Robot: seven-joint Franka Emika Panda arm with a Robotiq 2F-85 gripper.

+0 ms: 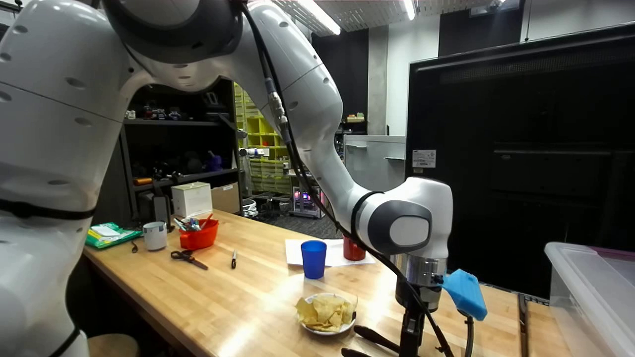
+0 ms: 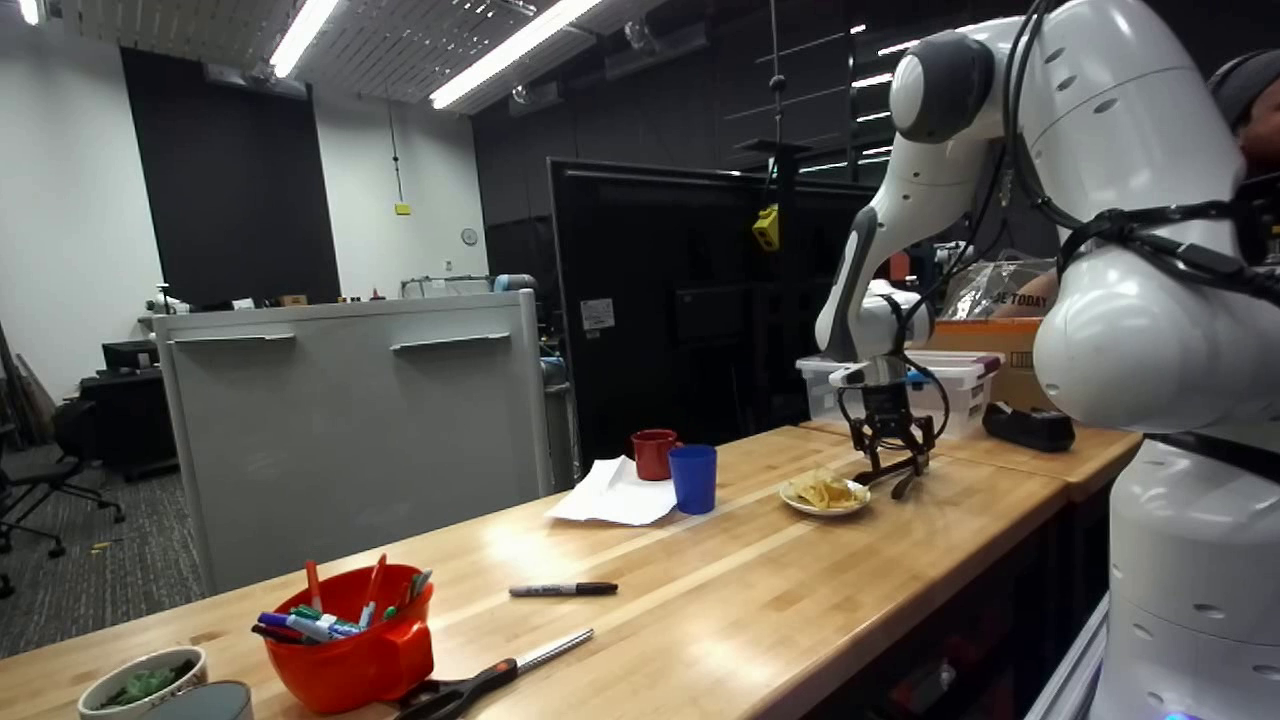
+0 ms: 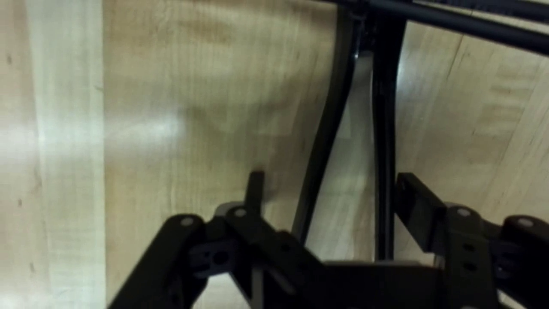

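Black tongs lie on the wooden table, their two arms spread in a narrow V in the wrist view. My gripper straddles both arms, part open. The right finger is against or very close to the right arm, while a gap of bare table separates the left finger from the left arm. In exterior view 1 the tongs' dark ends point toward a plate of chips; the fingertips fall below that frame. Exterior view 2 has the gripper low over the table.
A blue cup and a red mug stand behind the plate, by white paper. Farther off are a red marker container, scissors and a marker. A clear bin is at the right.
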